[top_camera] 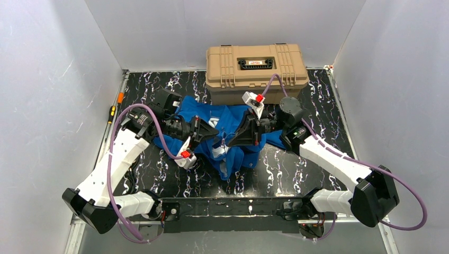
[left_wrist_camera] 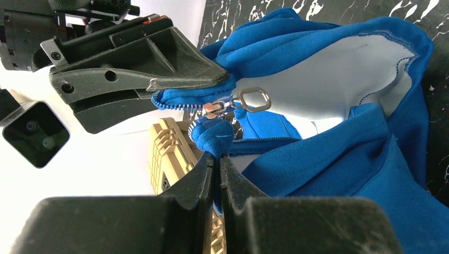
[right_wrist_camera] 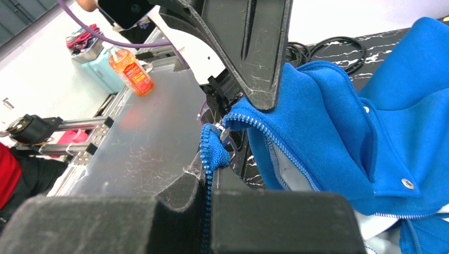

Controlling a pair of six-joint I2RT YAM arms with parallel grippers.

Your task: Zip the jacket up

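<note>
The blue jacket (top_camera: pixel 193 108) lies crumpled mid-table, its front lifted between the grippers. In the left wrist view, my left gripper is shut on blue zipper-edge fabric just below the metal slider (left_wrist_camera: pixel 214 108), whose pull tab (left_wrist_camera: pixel 254 99) sticks out sideways. My right gripper, at the top of that view, holds the other blue edge with its zipper teeth. In the right wrist view, my right gripper is shut on a toothed strip (right_wrist_camera: pixel 212 148), with the left gripper above it. From above, both grippers (top_camera: pixel 213 135) (top_camera: pixel 233 142) face each other closely.
A tan case (top_camera: pixel 257 79) fills the back of the table. Screwdrivers (top_camera: pixel 112 114) lie at the left edge, with black cables (right_wrist_camera: pixel 344 45) nearby. Dark marble surface is clear in front of the jacket and at the right.
</note>
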